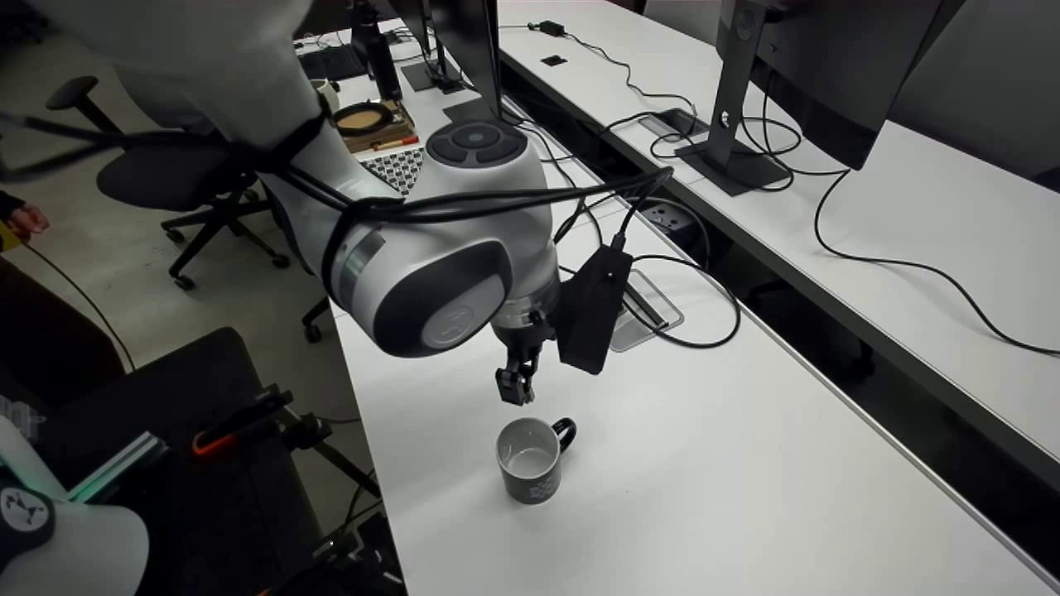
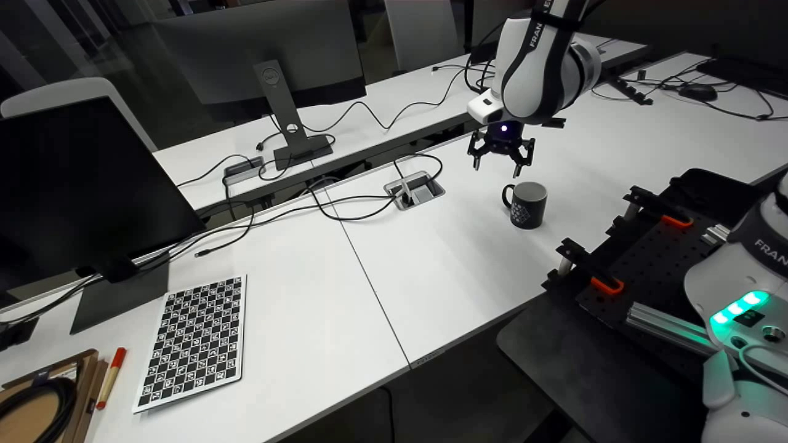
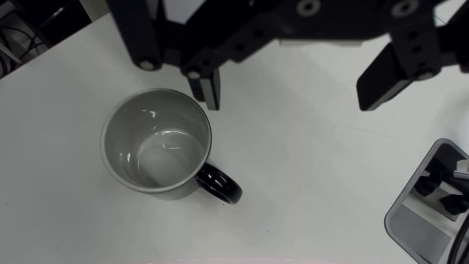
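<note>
A dark grey mug (image 1: 531,482) with a pale inside and a black handle stands upright on the white table. Its patterned side faces exterior view 2, where the mug (image 2: 527,207) sits just below the arm. My gripper (image 1: 516,388) hangs above the table, apart from the mug. With its fingers spread wide, the gripper (image 2: 493,168) holds nothing. From the wrist, the mug (image 3: 169,151) appears empty, left of centre, its handle pointing to the lower right. One fingertip of the gripper overlaps the view near the mug's rim; the other is far off to the right.
A recessed cable box (image 2: 415,191) with loose cables lies beyond the mug. A checkered board (image 2: 193,339) rests at the table's far end. Black clamps (image 2: 591,266) line the near edge. Bare tabletop surrounds the mug.
</note>
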